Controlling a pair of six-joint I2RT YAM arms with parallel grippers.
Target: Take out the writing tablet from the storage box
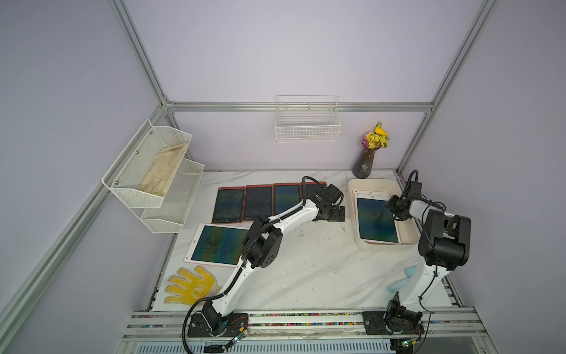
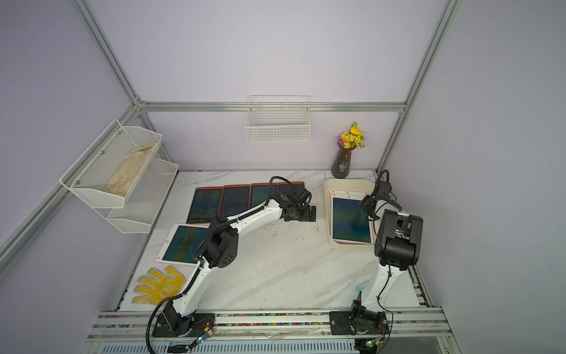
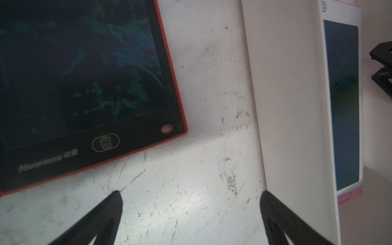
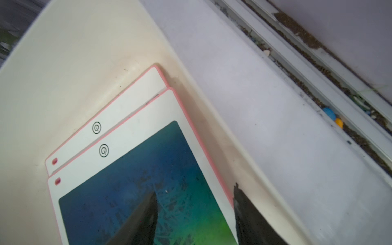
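A cream storage box (image 1: 370, 184) on the right holds white, pink-edged writing tablets (image 4: 147, 171), stacked with the top one slightly offset. My right gripper is open above the top tablet's right edge, its fingertips near that edge. My left gripper is open just left of the box's wall (image 3: 294, 122), over bare table, with a dark red-edged tablet (image 3: 81, 69) beside it.
Several dark tablets (image 1: 228, 203) line the back left; a white tablet (image 1: 212, 242) and yellow glove (image 1: 188, 286) lie front left. A flower vase (image 1: 364, 162) stands behind the box. The middle front table is clear.
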